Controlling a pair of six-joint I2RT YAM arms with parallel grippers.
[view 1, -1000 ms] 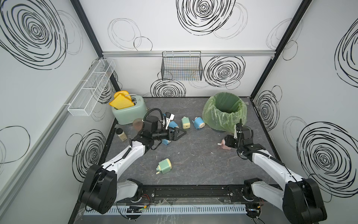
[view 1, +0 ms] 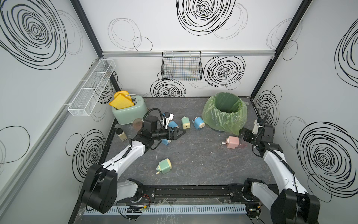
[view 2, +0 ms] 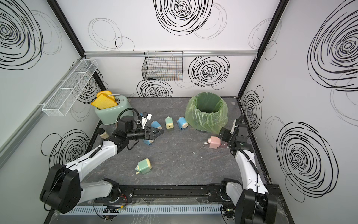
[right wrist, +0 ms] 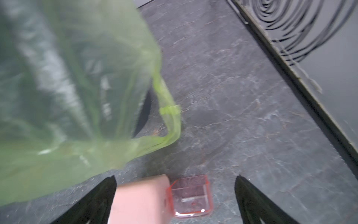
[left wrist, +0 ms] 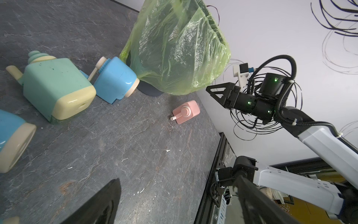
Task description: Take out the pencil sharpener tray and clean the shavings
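Observation:
A pink sharpener [view 1: 231, 141] lies on the table below the green-bagged bin [view 1: 223, 112]. In the right wrist view, a clear red-edged tray [right wrist: 189, 195] is beside the pink body [right wrist: 138, 199]. My right gripper is open above them, nothing held. My left gripper [view 2: 157, 132] is open over blue pieces [view 2: 148, 142] at the centre left, holding nothing. A green sharpener [view 1: 164, 165] lies at the front; another green one [left wrist: 56, 89] and a blue one [left wrist: 115, 80] are at the back. Small pale bits are scattered on the table.
A mint toaster [view 1: 128, 115] with yellow pieces and a small jar [view 1: 121, 134] stand at the left. A black wire basket [view 1: 181, 69] and a white rack [view 1: 89, 85] hang on the walls. The front middle of the table is largely clear.
My right gripper has moved right and up, uncovering the pink sharpener in the top left view, which sits slightly further right than a second ago. The left arm is still.

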